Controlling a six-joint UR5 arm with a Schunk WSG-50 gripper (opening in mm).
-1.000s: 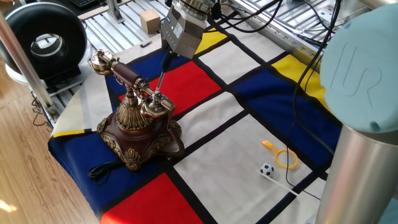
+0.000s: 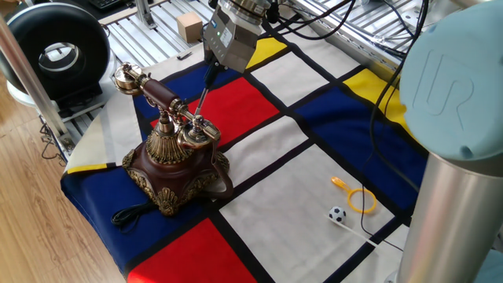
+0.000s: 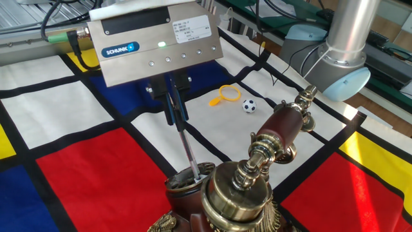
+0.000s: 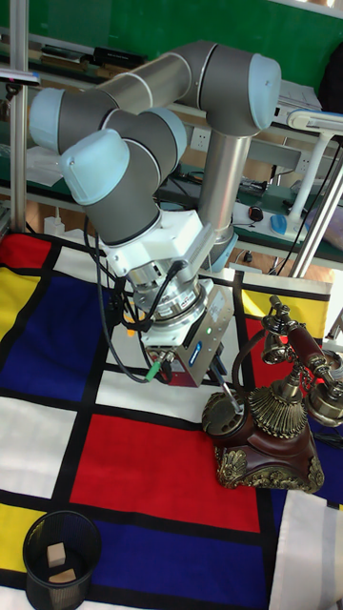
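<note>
An antique-style telephone [image 2: 179, 169], dark red-brown with brass trim, stands upright on the patterned cloth, its handset [image 3: 283, 129] resting across the top. Above its dial [image 3: 193, 180] is my gripper [image 3: 179, 124], pointing down and shut on a thin pale stick [image 3: 188, 151]. The stick slants down, and its lower end meets the dial face near the rim. Whether it sits inside a finger hole cannot be made out. From the opposite side, exterior view 3 shows the stick [image 4: 225, 385] reaching the dial too.
A small soccer ball [image 2: 337, 213] on a white stick and a yellow ring toy [image 2: 361, 200] lie on a white square. A black mesh cup [image 4: 61, 559] with wooden blocks stands at the near left corner. The red square [image 4: 168, 473] beside the telephone is bare.
My gripper has turned or shifted slightly above the dial, and the stick leans a little more. Its lower end stays at the dial; the telephone has not moved.
</note>
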